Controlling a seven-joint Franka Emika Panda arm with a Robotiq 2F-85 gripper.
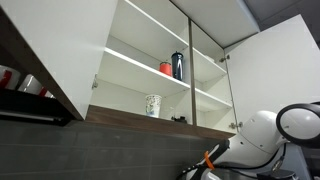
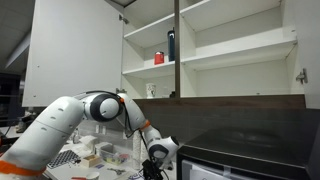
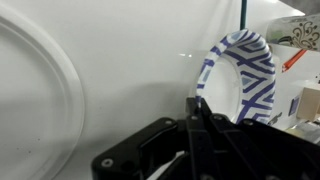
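Observation:
In the wrist view my gripper is shut, with its fingertips right at the near-left rim of a white plate or shallow bowl [image 3: 262,77] that has a blue striped border. Whether that thin rim lies between the fingers or just under them, I cannot tell. A large plain white round dish [image 3: 62,120] fills the left side, apart from my fingers. Exterior view 2 has the gripper [image 2: 152,172] low over the counter, its tips hard to make out. The patterned plate cannot be made out there.
A patterned cup [image 3: 297,32] stands beyond the plate. Above the arm are open cabinet shelves with a dark bottle [image 1: 178,66], a red container [image 1: 165,69] and a patterned white cup [image 1: 153,105]. A black box-shaped appliance [image 2: 240,150] sits right of the arm in exterior view 2.

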